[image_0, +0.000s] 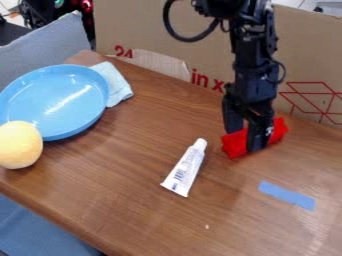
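My black gripper (246, 132) is lowered onto a red object (235, 146) at the right of the table, its open fingers around the object's middle; the arm hides part of it. A white tube (185, 170) lies diagonally in front of it, to the left.
A blue plate (54, 95) sits at the left, with a pale yellow ball-like object (18, 144) at its front and a light blue cloth (112, 82) beside it. A blue strip (286, 195) lies at the front right. Cardboard (167, 30) stands behind the table, whose middle (134, 145) is clear.
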